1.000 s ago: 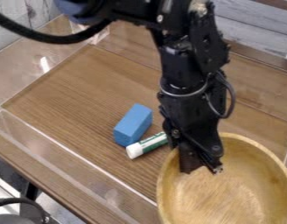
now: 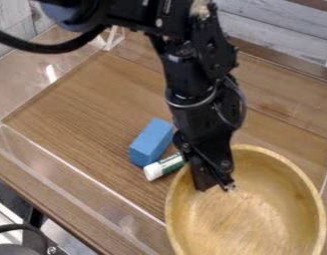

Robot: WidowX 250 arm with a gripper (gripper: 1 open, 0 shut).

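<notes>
My gripper (image 2: pixel 206 174) points down at the left rim of a large wooden bowl (image 2: pixel 253 224), its fingers closed around that rim as far as can be seen; the fingertips are partly hidden in shadow. Left of it, a white and green cylinder (image 2: pixel 163 166) lies on the wooden surface beside a blue block (image 2: pixel 151 141).
The wooden surface is otherwise clear at the left and behind the arm. A clear edge runs along its left and front-left side, with dark equipment and cables at the lower left.
The arm and the bowl have shifted slightly left compared with about a second ago. The block and cylinder look unmoved.
</notes>
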